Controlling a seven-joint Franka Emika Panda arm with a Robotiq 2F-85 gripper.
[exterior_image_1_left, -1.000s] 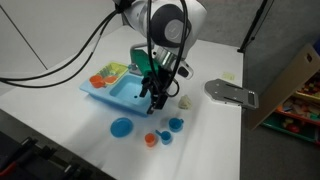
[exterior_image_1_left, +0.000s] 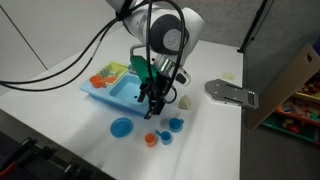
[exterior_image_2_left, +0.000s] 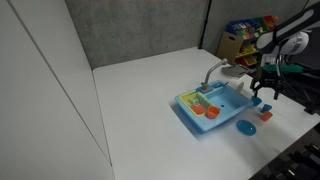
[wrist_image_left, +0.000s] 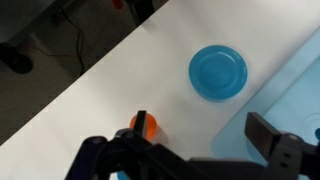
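My gripper (exterior_image_1_left: 157, 107) is open above the table, near the blue tub's right front corner, with nothing visible between its fingers. In the wrist view its dark fingers (wrist_image_left: 97, 156) stand far apart. A round blue plate (wrist_image_left: 218, 73) lies flat in front of the blue tub (exterior_image_1_left: 125, 91). To the plate's right is a small orange cup (exterior_image_1_left: 151, 140), partly seen in the wrist view at the lower left. Beside the cup lies a small blue piece (exterior_image_1_left: 165, 136), and farther back sits another blue piece (exterior_image_1_left: 176, 125).
Orange pieces (exterior_image_2_left: 212, 111) and a green-yellow item (exterior_image_2_left: 197, 101) are in the tub. A grey faucet piece (exterior_image_2_left: 214, 68) stands at its back. Right of the arm lie a grey tray (exterior_image_1_left: 231, 93) and a pale piece (exterior_image_1_left: 185, 102). The front right table is mostly clear.
The arm has shifted slightly to the left and down in exterior view 1, and the gripper is a little lower. The plate, cup and blue pieces have not moved.
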